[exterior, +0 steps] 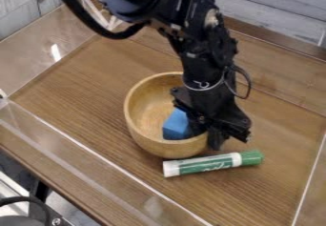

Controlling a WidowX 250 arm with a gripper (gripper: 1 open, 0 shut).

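Observation:
My black gripper [211, 125] reaches down from the top over the right side of a round wooden bowl [140, 111], its fingers low at the bowl's right rim. What lies between the fingers is hidden by the gripper itself. A blue block [174, 126] sits in the bowl, partly behind the gripper. A white and green tube [212, 164] lies on the table just in front of the bowl, below the gripper.
The wooden table [79, 94] is clear to the left and at the front right. A pale wall runs along the back. A black cable crosses the bottom left corner.

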